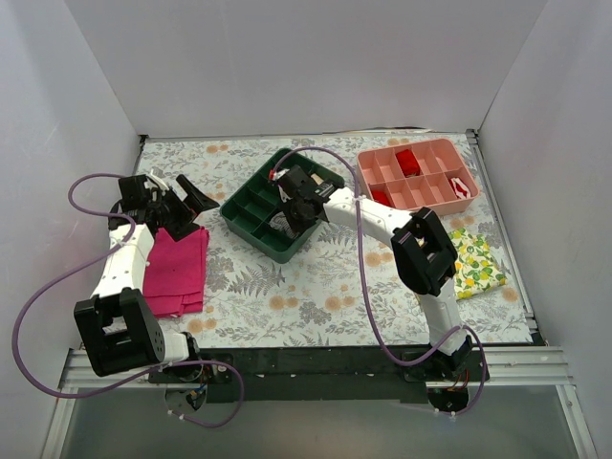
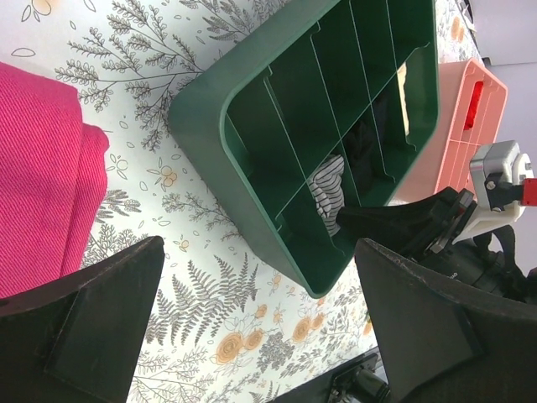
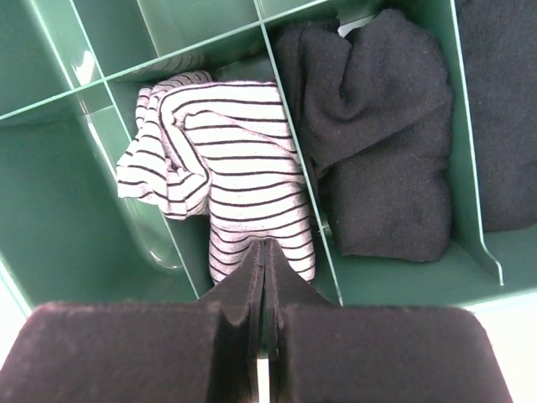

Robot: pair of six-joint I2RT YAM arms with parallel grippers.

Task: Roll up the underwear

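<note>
A black-and-white striped garment [image 3: 243,168] lies bunched in one compartment of the green box [image 1: 232,227]. In the right wrist view one end of it is crumpled and the other lies flatter. Directly over its flatter end is my right gripper, shut, with nothing seen between its fingers; whether the tips touch the cloth I cannot tell. The left wrist view shows the striped cloth [image 2: 327,189] beside the right fingers. My left gripper [image 1: 204,202] stands open and empty, left of the box.
Dark cloths [image 3: 382,143] fill neighbouring compartments of the green box. A pink divided box [image 1: 435,196] with red items stands at the right. Red folded cloth [image 1: 175,273] lies at left, a lemon-print cloth [image 1: 476,263] at right. The front middle of the table is clear.
</note>
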